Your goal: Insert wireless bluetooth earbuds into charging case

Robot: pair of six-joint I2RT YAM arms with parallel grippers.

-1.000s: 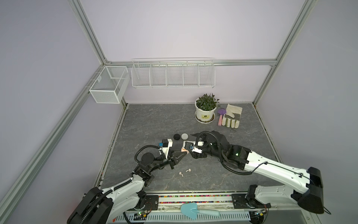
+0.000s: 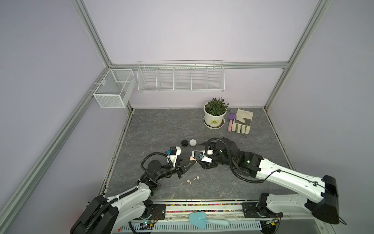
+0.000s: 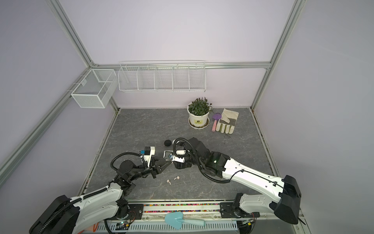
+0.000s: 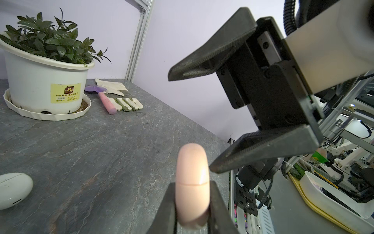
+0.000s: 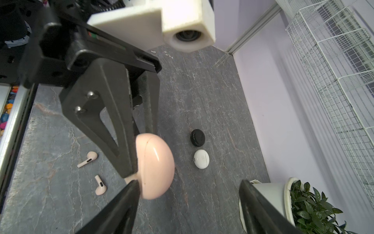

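A rounded, glossy pale-pink charging case is held up above the table, my left gripper shut on its lower part. A seam runs across the case, and no gap shows along it in the left wrist view. My right gripper stands open close by, its fingers spread and apart from the case in that view. On the table lie two pale-pink earbuds, separate from each other. From the top left view the right gripper partly hides the case.
Behind the arms sit a black round case and a white one. Farther back are a potted plant, a purple-and-pink tool and gloves. The table's left side is clear.
The left arm has hardly moved.
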